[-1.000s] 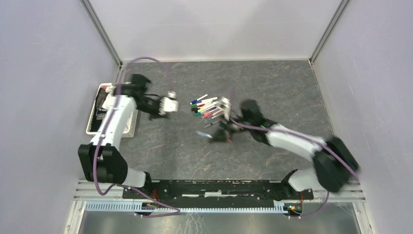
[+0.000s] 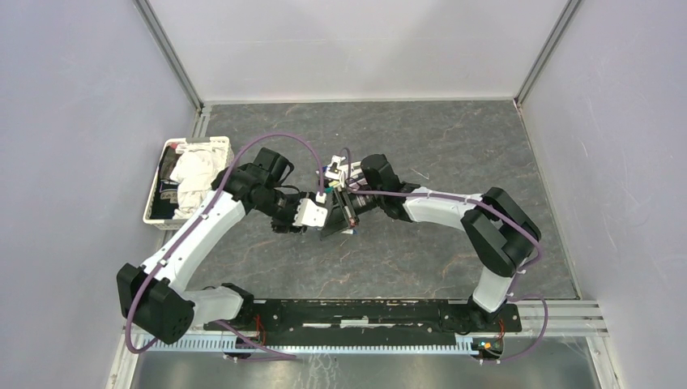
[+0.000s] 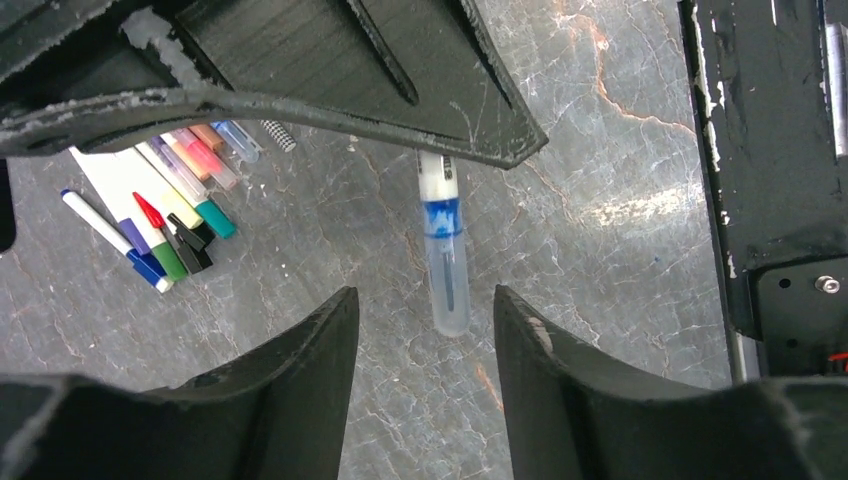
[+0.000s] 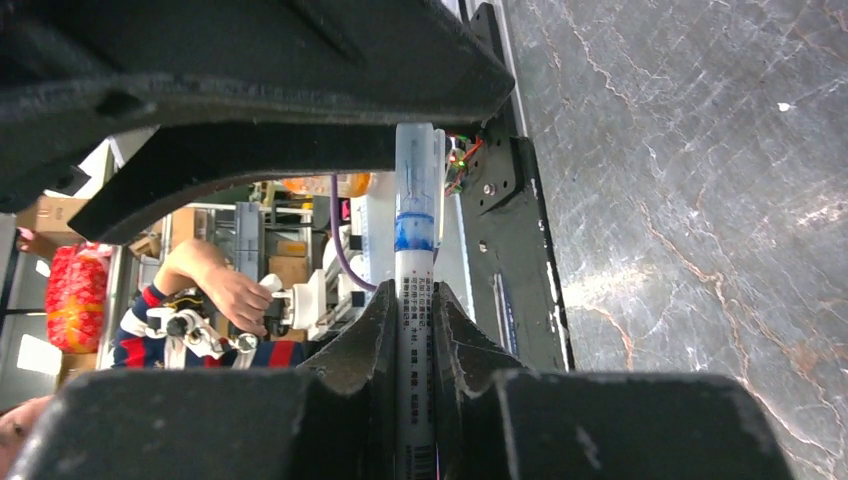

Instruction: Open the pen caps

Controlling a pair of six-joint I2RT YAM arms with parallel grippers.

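Observation:
My right gripper is shut on a white pen [image 4: 414, 330], whose clear cap [image 4: 414, 170] with a blue band points away from it. Seen from the left wrist, that pen's barrel [image 3: 437, 178] comes out from under the dark right finger. The cap's rounded end reaches into the gap of my left gripper. Open on both sides of the cap, the left fingers [image 3: 335, 335] show clear space around it. In the top view both grippers meet near the middle, and the pen is mostly hidden.
Several loose pens and markers [image 3: 150, 215] lie in a pile on the grey table [image 2: 275, 117], largely covered by the arms from above. A white basket [image 2: 149, 198] with cloth stands at the left. Open table surrounds the grippers at front and right.
Over the last second my left gripper has come right and forward from near the basket. The right gripper has moved left with the pen, so the two are now close together.

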